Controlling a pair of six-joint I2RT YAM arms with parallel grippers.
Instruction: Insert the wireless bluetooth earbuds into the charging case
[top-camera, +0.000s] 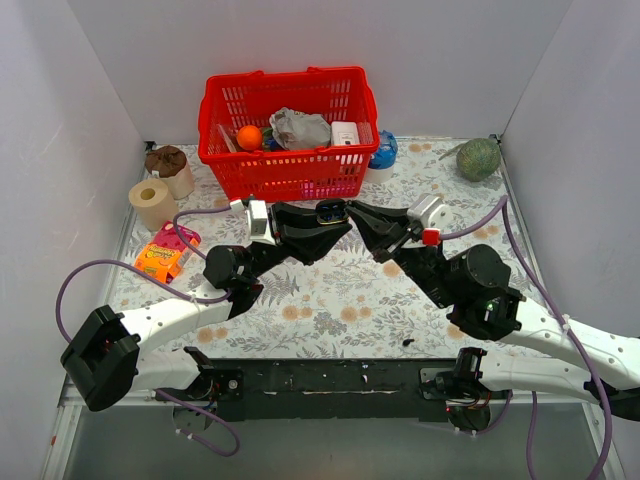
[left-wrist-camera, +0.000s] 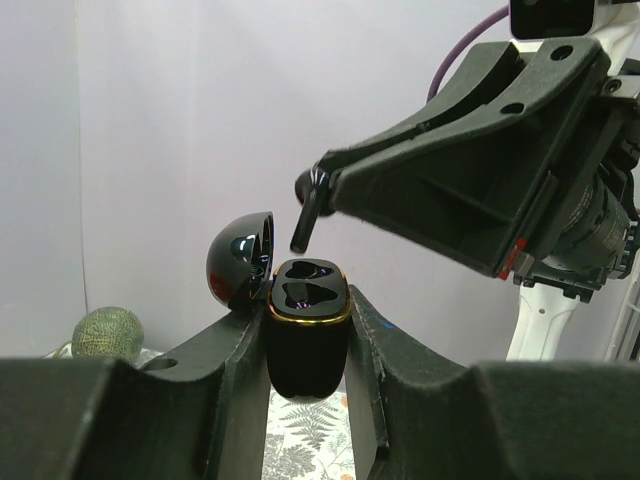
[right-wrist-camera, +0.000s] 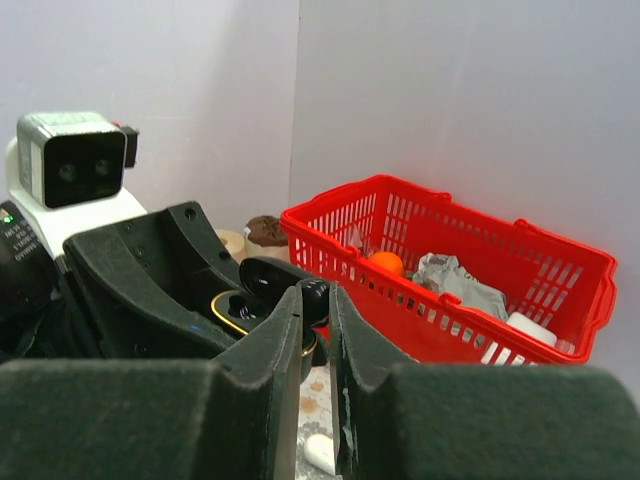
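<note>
A glossy black charging case with a gold rim stands lid-up in the left wrist view, its round lid tipped back. My left gripper is shut on the case's body, one finger on each side. Above the case's opening, a small black earbud hangs stem down from the fingertips of my right gripper; a gap shows between stem and case. In the right wrist view the earbud's rounded head sits between the nearly closed fingers. Dark reflections keep me from telling what lies in the case's hollows.
Behind the arms stands a red basket with an orange and a grey bag in it. Paper rolls and an orange snack packet are at the left, a green melon at the far right. The front-middle tabletop is mostly clear.
</note>
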